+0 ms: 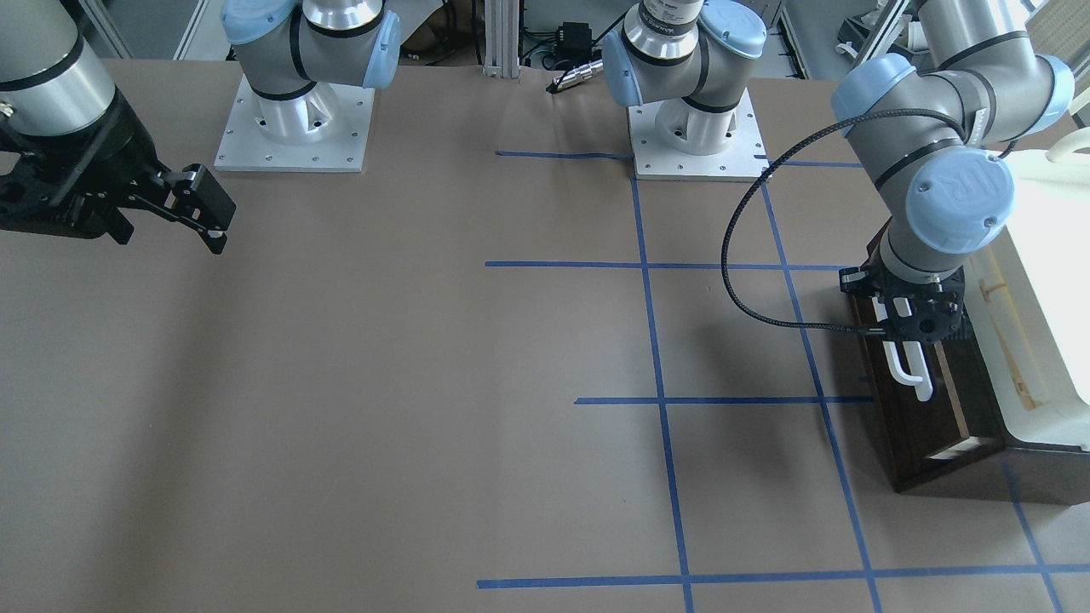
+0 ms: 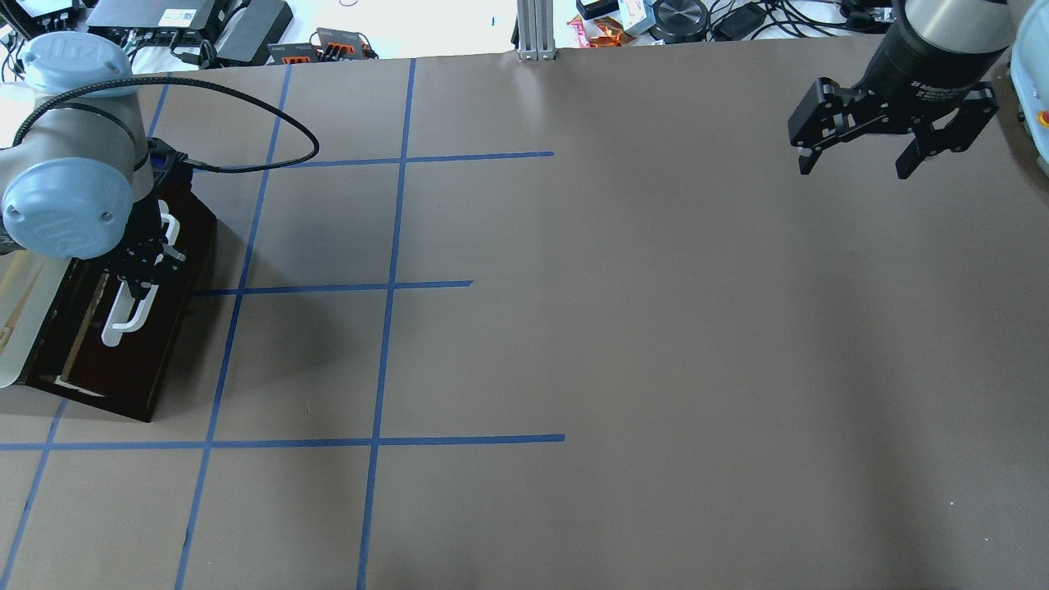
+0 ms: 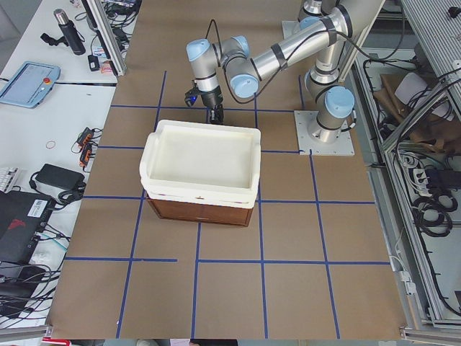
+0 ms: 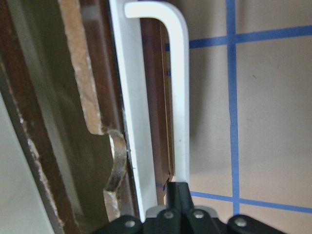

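Note:
A dark wooden box with a cream plastic bin on top stands at the right of the front view. Its drawer has a white handle on a white strip, seen in the top view. My gripper is down at the handle, its black fingertips at the lower end of the handle in the wrist view; whether they are closed on it is hard to see. The drawer's inside shows as a narrow gap beside the bin.
Another black gripper hangs over the table at the top right. Two further arm bases stand at the back. The middle of the taped table is clear.

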